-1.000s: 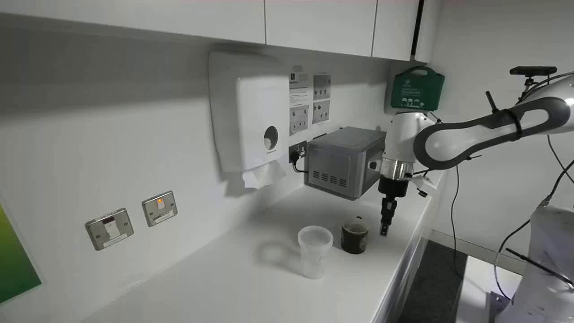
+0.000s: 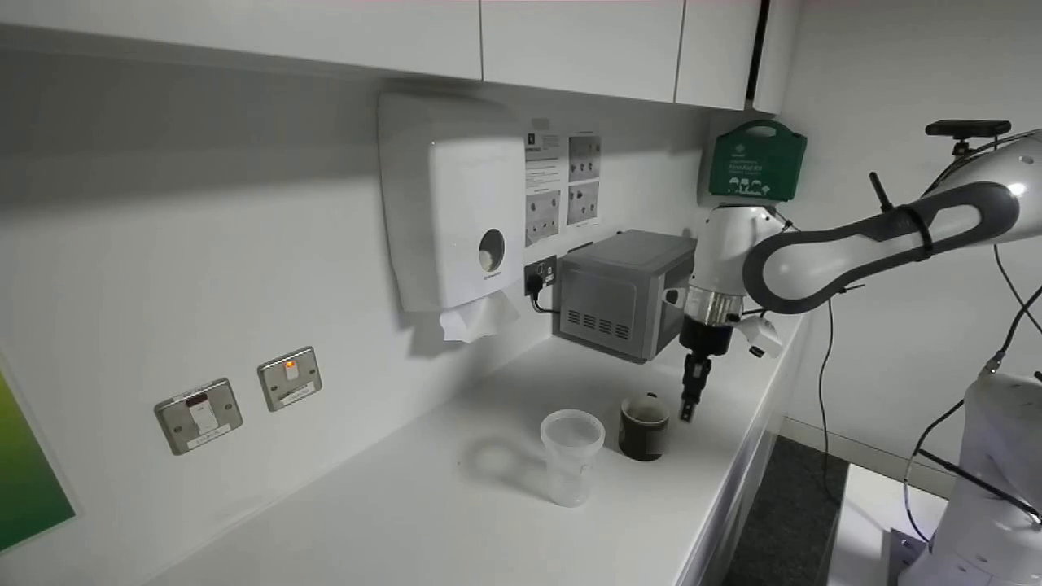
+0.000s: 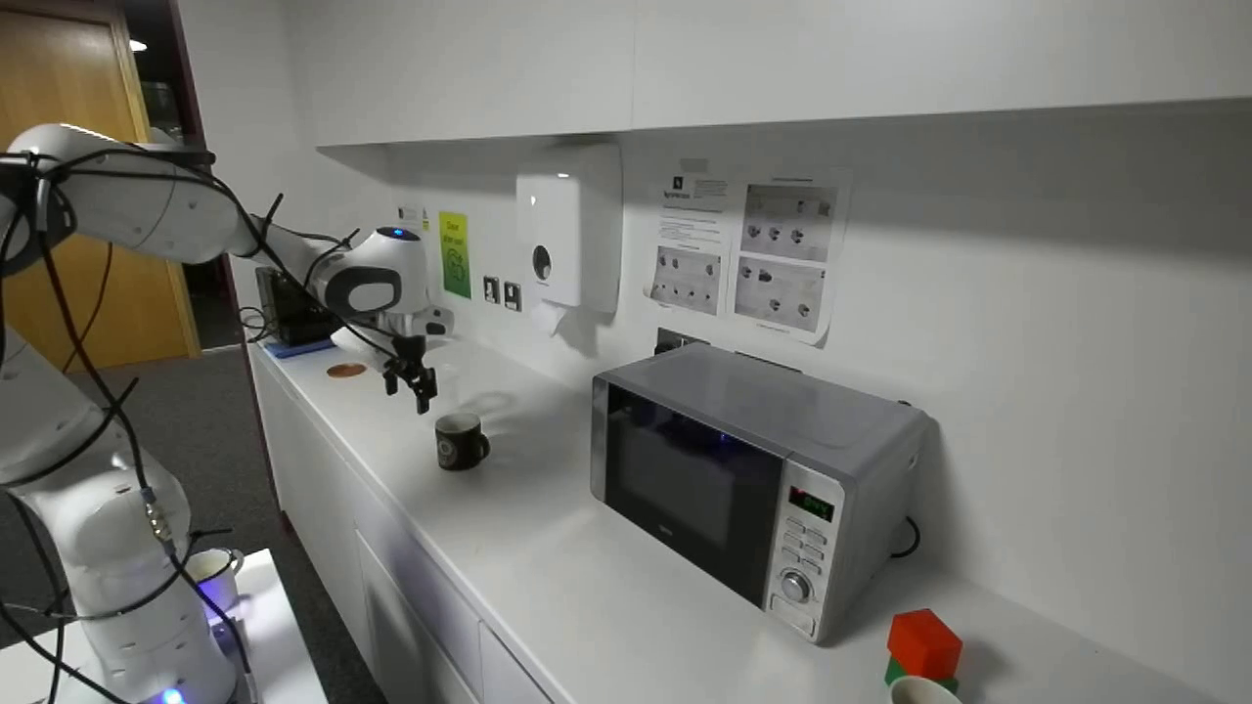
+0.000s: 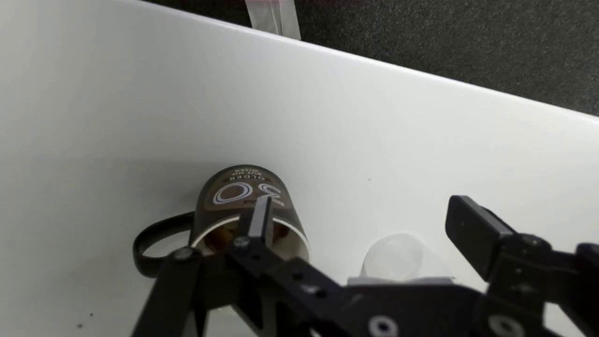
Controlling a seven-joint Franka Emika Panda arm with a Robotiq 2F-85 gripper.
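Observation:
A dark mug (image 2: 644, 428) with a black handle stands upright on the white counter (image 2: 410, 508). Printing shows on its side in the wrist view, and something reddish lies inside the mug (image 4: 241, 188). Beside it is a clear plastic cup (image 2: 572, 457), partly hidden by my gripper in the wrist view. My gripper is open, its fingers spread wide with nothing between them. One finger (image 4: 259, 216) overlaps the mug in that view. From the side, my gripper (image 2: 689, 415) hangs above the counter, near the mug's rim height or higher; contact does not show.
A grey microwave (image 3: 751, 469) stands against the wall, with red and green blocks (image 3: 924, 645) beyond it. A paper towel dispenser (image 2: 454, 205) hangs over the counter. The counter's front edge (image 4: 393, 66) drops to a dark floor. Bare counter lies around the mug.
My gripper has shifted slightly left in the first exterior view, towards the mug. The mug and the clear cup have stayed in place.

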